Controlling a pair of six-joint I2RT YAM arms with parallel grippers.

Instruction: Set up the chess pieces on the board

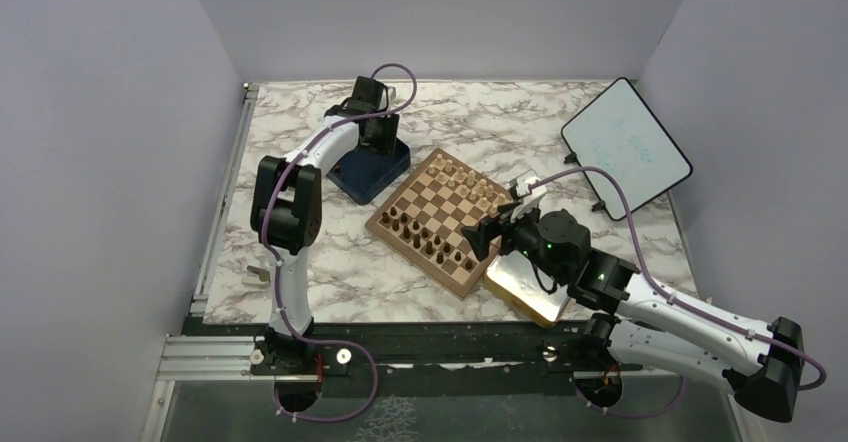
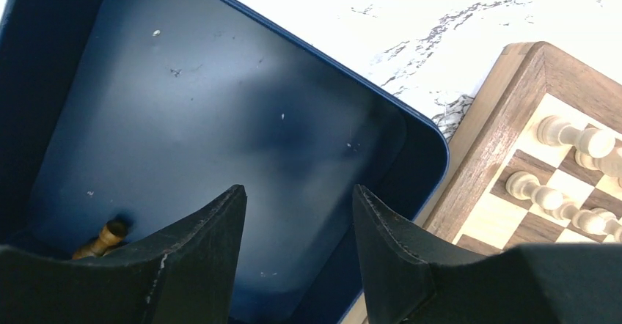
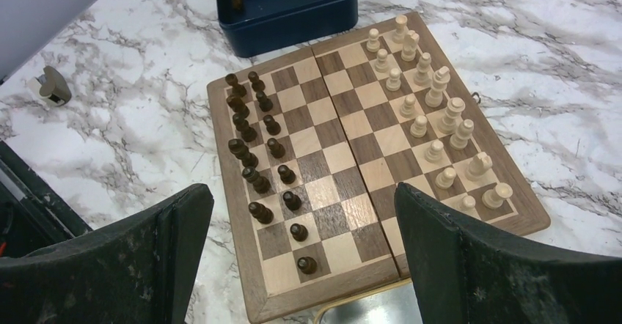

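Note:
The chessboard [image 3: 323, 170] bears light pieces [image 3: 438, 86] in two rows along its right side, and dark pieces [image 3: 271, 124] along its left side. In the dark outer row, two squares at the near end are bare. A blue bin [image 1: 365, 178] stands beside the board. At the bin's lower left in the left wrist view lies a brown piece [image 2: 95, 241], partly hidden by a finger. Over the bin, my left gripper is open, nothing between its fingers. My right gripper hangs open and empty by the board's near right corner.
A gold-rimmed box [image 1: 527, 290] sits by the board's near right side, under my right arm. A whiteboard [image 1: 627, 147] stands at the right. On the left of the table lies a small grey object [image 3: 53, 87]. Bare marble surrounds the bin and board's back.

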